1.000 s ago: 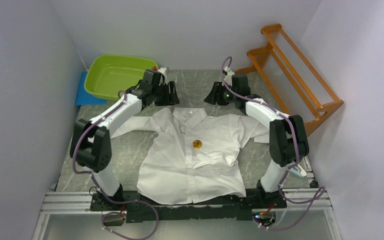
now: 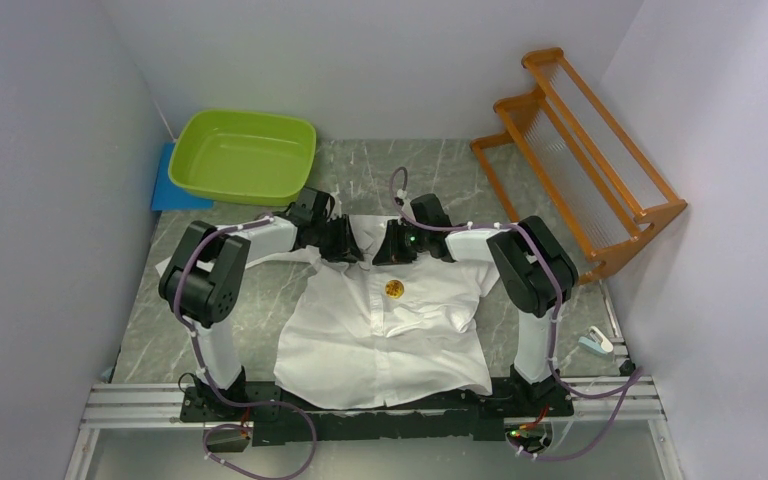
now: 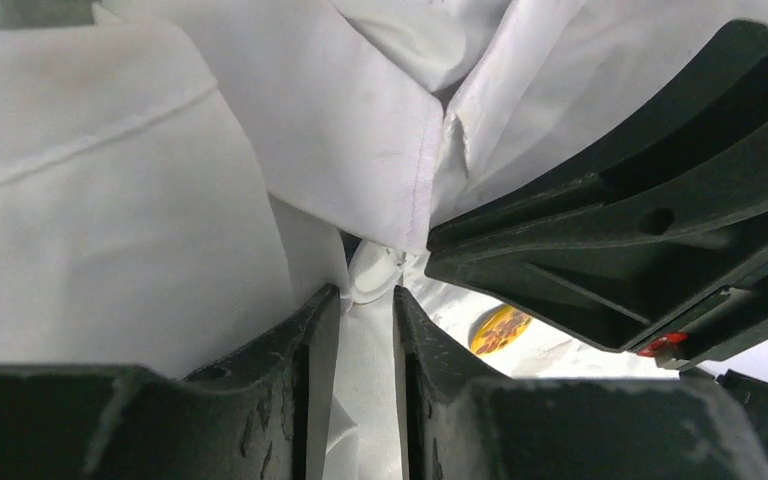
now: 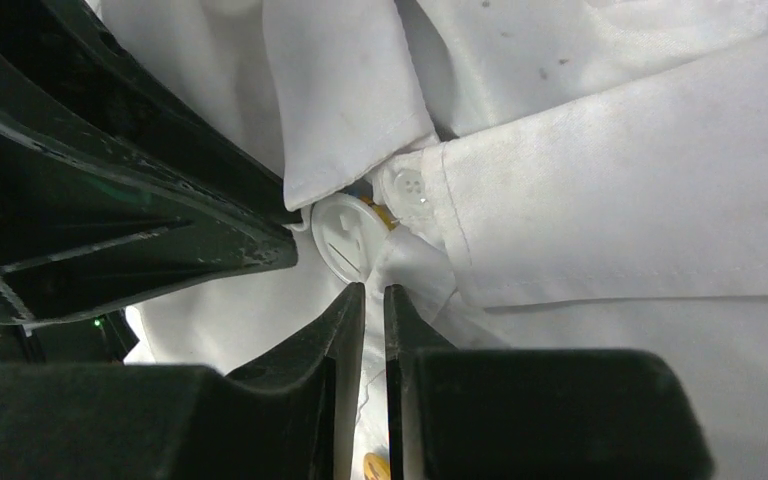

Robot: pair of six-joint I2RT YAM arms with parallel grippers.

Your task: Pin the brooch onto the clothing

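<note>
The white shirt (image 2: pixel 350 345) lies spread on the table. At its collar, a small round white disc with a slit sits against the cloth, a sliver of yellow behind it; in the left wrist view this disc (image 3: pixel 372 270) lies just beyond my left fingertips. A gold round badge (image 2: pixel 394 289) rests lower on the shirt. My left gripper (image 2: pixel 362 258) is part open at the disc's left, only cloth showing in its gap. My right gripper (image 2: pixel 376 262) is nearly closed beside the disc; a narrow slit shows white cloth, and what it pinches is unclear.
A green tub (image 2: pixel 243 155) stands at the back left on a blue sheet (image 2: pixel 168 185). A wooden rack (image 2: pixel 590 160) leans at the back right. A stapler-like item (image 2: pixel 597 342) lies at the right edge. Loose shirt folds (image 4: pixel 610 200) surround the gripper tips.
Both grippers came down and inward from above the collar to meet at the disc, the left from the upper left and the right from the upper right. The gold badge has stayed put.
</note>
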